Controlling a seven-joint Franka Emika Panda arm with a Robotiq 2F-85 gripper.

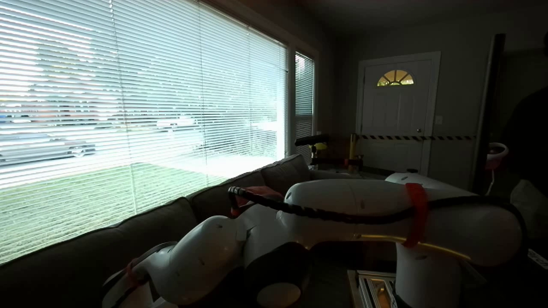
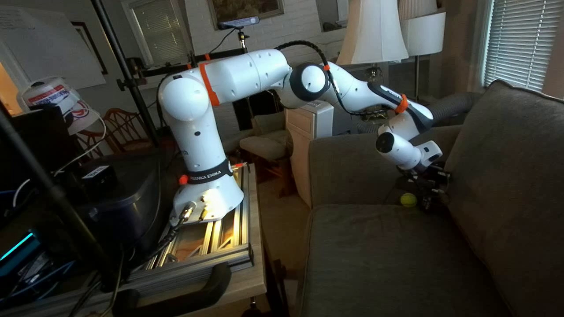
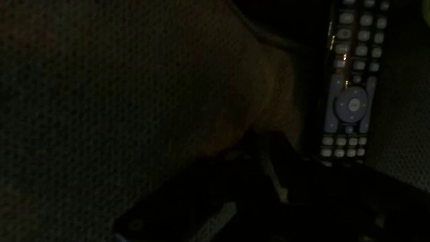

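A dark remote control (image 3: 351,101) with pale buttons lies at the right of the wrist view, on the couch fabric. My gripper comes in from the bottom of that view, left of the remote's lower end. Its dark fingers stand close together with a narrow strip between them; shadow hides how far they are parted. The remote is not between the fingertips. In exterior view 2 my gripper (image 2: 427,195) is low at the couch's far corner, by the backrest, beside a yellow-green tennis ball (image 2: 408,200). The remote cannot be made out there.
The couch backrest (image 2: 513,174) rises close to the gripper, and the armrest (image 2: 354,169) stands behind it. The seat cushion (image 2: 391,259) toward the camera is clear. A lamp (image 2: 372,31) stands beyond the armrest.
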